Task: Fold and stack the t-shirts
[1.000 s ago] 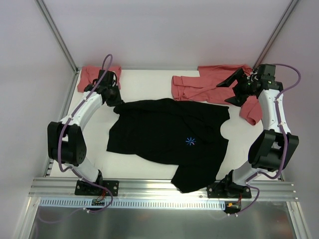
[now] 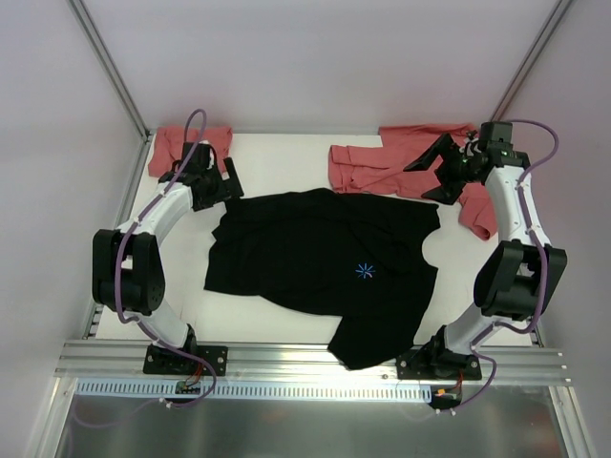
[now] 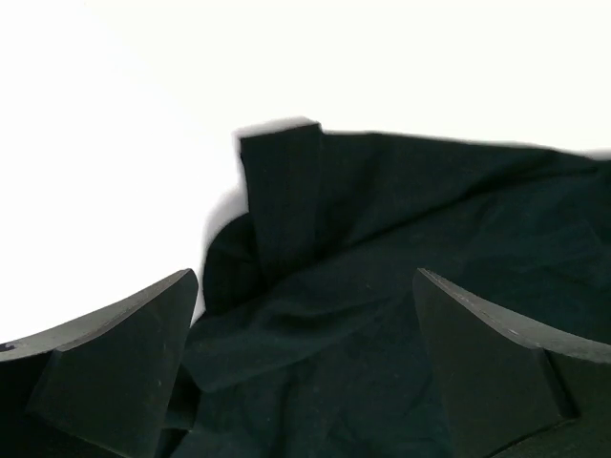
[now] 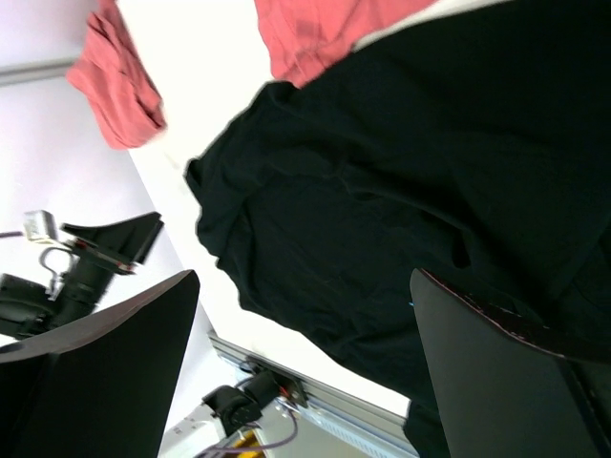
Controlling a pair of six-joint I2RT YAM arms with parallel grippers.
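Observation:
A black t-shirt (image 2: 315,248) lies spread and wrinkled across the middle of the table, one sleeve hanging over the front edge. My left gripper (image 2: 218,191) is open above its upper left corner; in the left wrist view a folded-over strip of the black shirt (image 3: 286,191) lies ahead of the spread fingers (image 3: 115,367), nothing held. At the back right my right gripper (image 2: 431,176) stands open over a salmon-red shirt (image 2: 406,157), empty too. The right wrist view shows the black shirt (image 4: 353,229) below the gripper and a piece of red cloth (image 4: 315,29).
A folded red cloth (image 2: 172,148) lies at the back left, partly behind the left arm. Part of the red shirt (image 2: 477,215) extends along the right side. Bare white table (image 2: 286,157) shows between the red cloths, and a metal rail (image 2: 286,358) borders the front.
A second ago the left gripper was shut at the black shirt's upper left corner. Since then it has opened. The right gripper has shifted slightly left.

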